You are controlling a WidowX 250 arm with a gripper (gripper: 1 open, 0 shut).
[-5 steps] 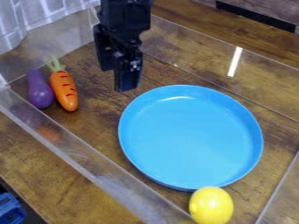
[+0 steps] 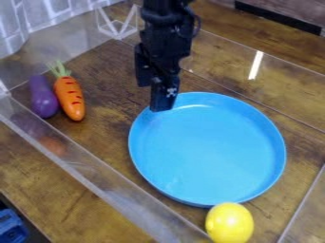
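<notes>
My black gripper (image 2: 164, 93) hangs open over the wooden table, just above the back-left rim of a large blue plate (image 2: 207, 152). Nothing shows between its fingers. An orange carrot (image 2: 70, 95) with a green top lies at the left, beside a purple eggplant (image 2: 44, 98). A yellow object (image 2: 230, 223), round like a lemon, lies at the bottom right, near the plate's front edge.
Clear plastic walls edge the workspace, including along the lower left (image 2: 95, 176). A blue object (image 2: 9, 228) sits outside at the lower-left corner. Bare wood surrounds the plate, with free room behind it to the right.
My gripper has moved to the right from beside the carrot toward the plate's back rim. The plate, vegetables and yellow object have not moved.
</notes>
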